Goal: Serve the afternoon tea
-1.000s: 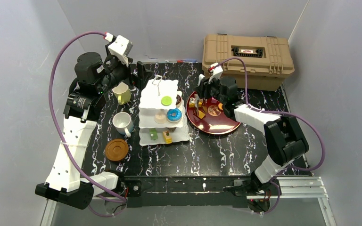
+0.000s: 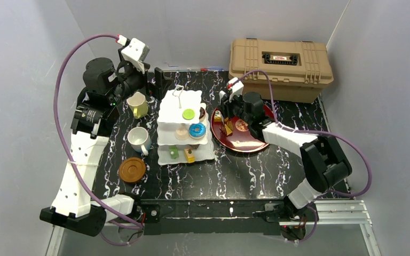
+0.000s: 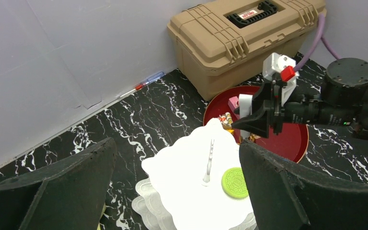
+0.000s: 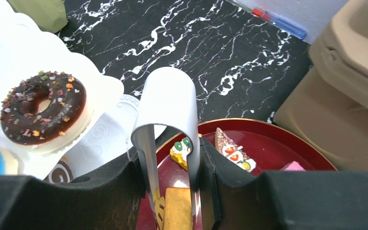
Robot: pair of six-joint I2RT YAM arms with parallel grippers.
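White tongs (image 4: 171,93) are held in my right gripper, which is shut on them. Their arms reach down over the red plate (image 2: 245,145), with a yellow cake piece (image 4: 178,206) between them; whether they pinch it, I cannot tell. Other small cakes, one with green dots (image 4: 179,151) and a triangular one (image 4: 230,149), lie on the plate. Left of it stands a white tiered stand (image 2: 170,109) bearing a green macaron (image 2: 188,114), a blue donut (image 2: 197,130), a chocolate donut (image 4: 45,108) and small cakes. Open and empty, my left gripper hovers over the stand's back left.
Left of the stand are a yellow cup (image 2: 138,105), a white cup (image 2: 139,137) and a brown lid (image 2: 132,169). A tan case (image 2: 280,69) stands behind the plate. The front middle of the marble table (image 2: 229,184) is bare.
My right gripper and the tongs have shifted a little left and toward the front over the plate. The left arm and the stand look unchanged.
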